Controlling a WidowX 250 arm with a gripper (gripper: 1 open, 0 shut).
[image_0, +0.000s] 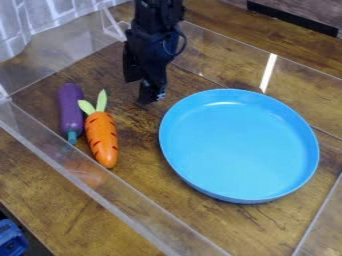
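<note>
An orange toy carrot (103, 137) with pale green leaves lies on the dark wooden floor at left, upright in the picture, beside a purple toy vegetable (71, 107) to its left. My black gripper (144, 80) hangs at the upper middle, behind and right of the carrot and apart from it. Whether its fingers are open or shut is hard to make out.
A large blue plate (238, 143) takes up the right side. Clear plastic walls border the workspace at left, back and right. Bare wood lies between my gripper and the back wall.
</note>
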